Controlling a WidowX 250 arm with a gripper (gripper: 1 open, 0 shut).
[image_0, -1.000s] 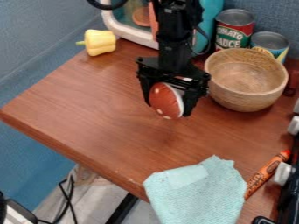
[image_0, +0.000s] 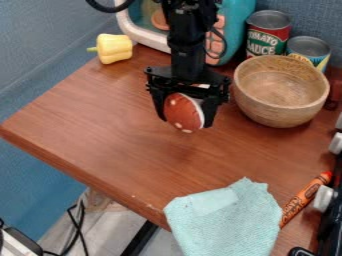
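My black gripper (image_0: 187, 96) hangs over the middle of the wooden table, just left of the wooden bowl, shut on a small red-and-white oval ball (image_0: 183, 114). The ball is held low between the fingers, apart from the bowl (image_0: 282, 105); whether it touches the table is hard to tell.
A yellow object (image_0: 115, 46) lies at the back left. A teal appliance and two cans (image_0: 267, 38) stand behind. A pale cloth (image_0: 221, 220), an orange crayon (image_0: 302, 200) and a dark object with pale knobs line the front right. The table's left half (image_0: 80, 125) is otherwise clear.
My gripper, with the ball in it, has moved slightly left and up.
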